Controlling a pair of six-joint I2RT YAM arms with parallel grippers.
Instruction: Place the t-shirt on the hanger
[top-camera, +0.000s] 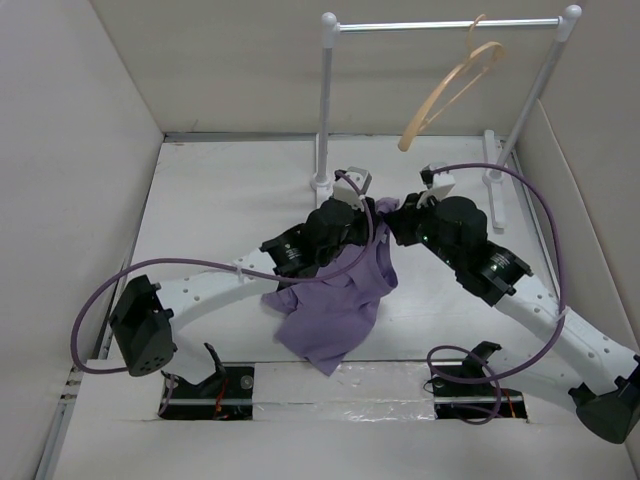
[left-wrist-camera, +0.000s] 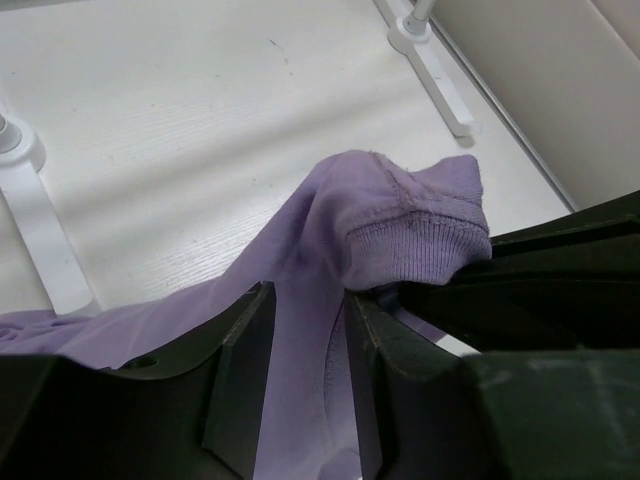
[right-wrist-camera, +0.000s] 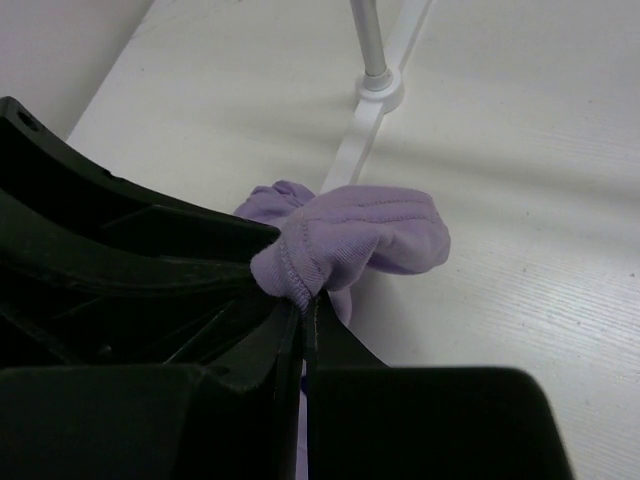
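The purple T-shirt (top-camera: 330, 310) lies on the white floor, its upper end lifted between both grippers. In the right wrist view my right gripper is shut on a bunched, hemmed edge of the shirt (right-wrist-camera: 350, 235). In the left wrist view my left gripper has its fingers apart, pointed at the shirt just below the raised fold (left-wrist-camera: 410, 225), which sits by the other gripper's black fingers. The wooden hanger (top-camera: 445, 85) hangs from the rail at upper right, above and behind the grippers.
The metal rail (top-camera: 450, 24) stands on two posts with white feet (top-camera: 497, 200) at the back. Bare floor (top-camera: 210, 190) is free at left. Walls close in the work area on the sides and back.
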